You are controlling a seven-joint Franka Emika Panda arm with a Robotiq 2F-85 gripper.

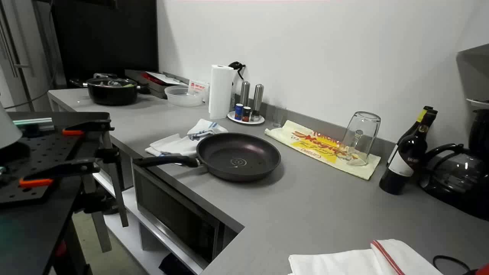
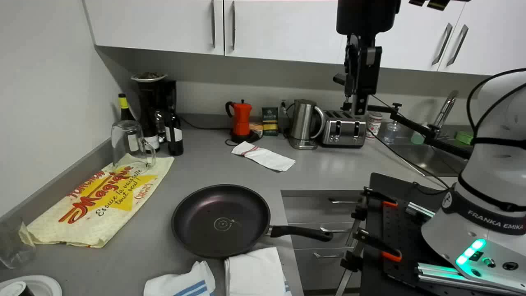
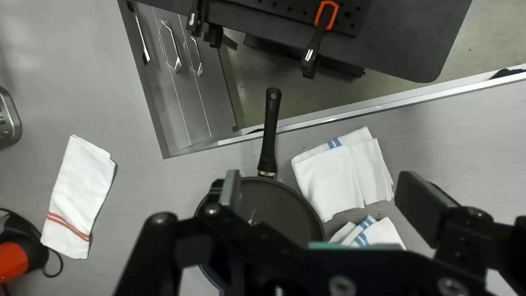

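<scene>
My gripper stands open high over the counter, its two fingers wide apart and nothing between them. From the side, in exterior view 2, the gripper (image 2: pixel 356 104) hangs pointing down, well above the counter; exterior view 1 does not show it. A black frying pan (image 1: pixel 238 157) rests empty on the counter, its handle reaching out past the edge. In the wrist view the left finger covers part of the pan (image 3: pixel 283 209). White towels with blue stripes (image 3: pixel 340 172) lie beside the pan. Another white towel, red-striped (image 2: pixel 264 156), lies farther along the counter.
An upturned glass pitcher (image 1: pixel 360 137) stands on a yellow cloth (image 1: pixel 316 146). Wine bottles (image 1: pixel 405 153), a red moka pot (image 2: pixel 241 118), a kettle (image 2: pixel 303 123) and a toaster (image 2: pixel 343 129) line the back. A black pot (image 1: pixel 112 91) sits at the far end.
</scene>
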